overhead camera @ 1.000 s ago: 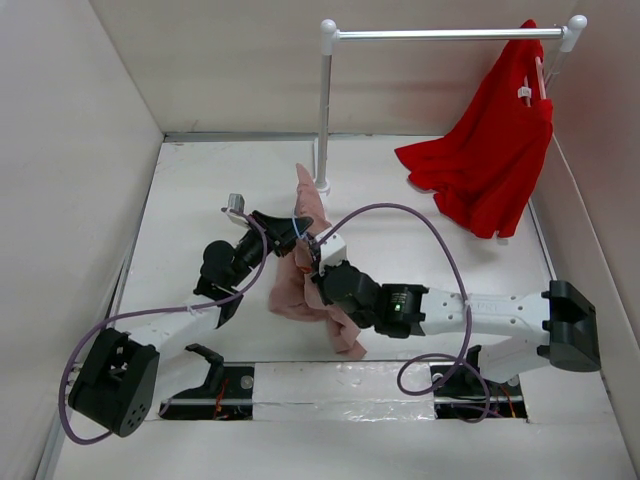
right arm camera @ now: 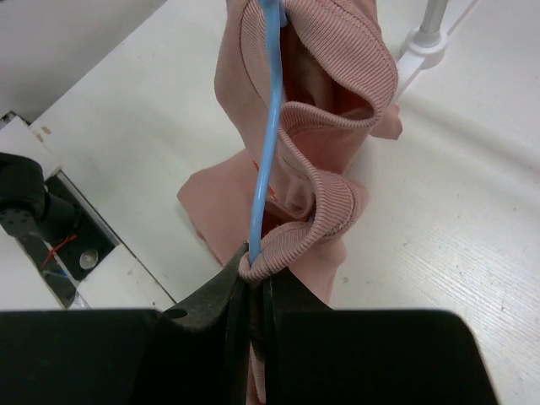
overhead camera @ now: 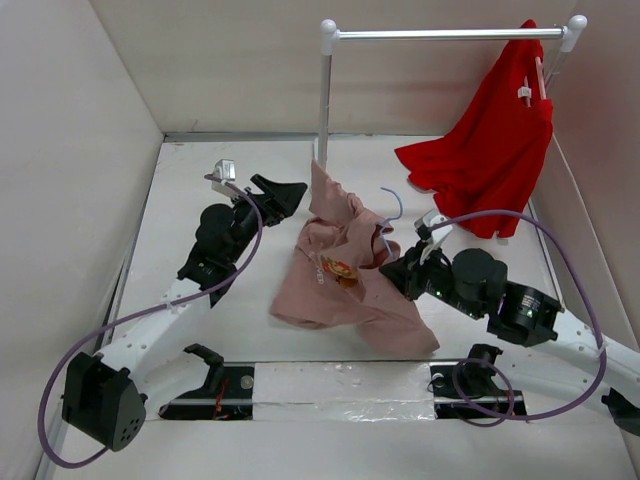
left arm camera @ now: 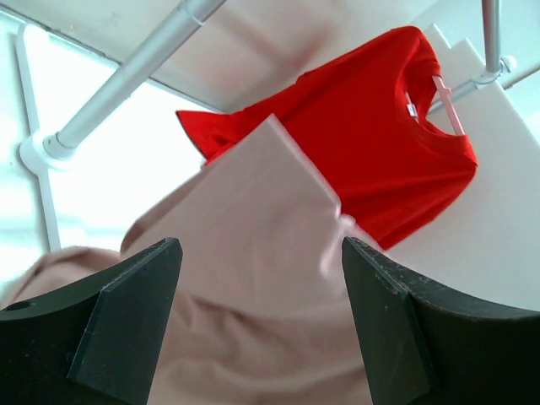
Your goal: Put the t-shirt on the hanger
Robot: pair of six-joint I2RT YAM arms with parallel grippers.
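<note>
The pink t shirt [overhead camera: 330, 280] is partly raised, its lower part spread on the table. A light blue hanger [right arm camera: 269, 126] runs into its ribbed collar, its hook upright in the top view. My right gripper [overhead camera: 395, 272] is shut on the hanger and gathered shirt together. My left gripper [overhead camera: 285, 197] stands open left of the shirt's raised corner, pink fabric behind its fingers in the left wrist view, apparently not held.
A white-and-steel rack [overhead camera: 440, 36] stands at the back, a red shirt [overhead camera: 470, 160] hanging at its right end. Bare table [overhead camera: 190, 220] shows at the left.
My right gripper has moved right, away from the left one, carrying hanger and shirt along. The shirt is stretched wider. The hanger's hook, earlier at my left gripper, is now clear of it.
</note>
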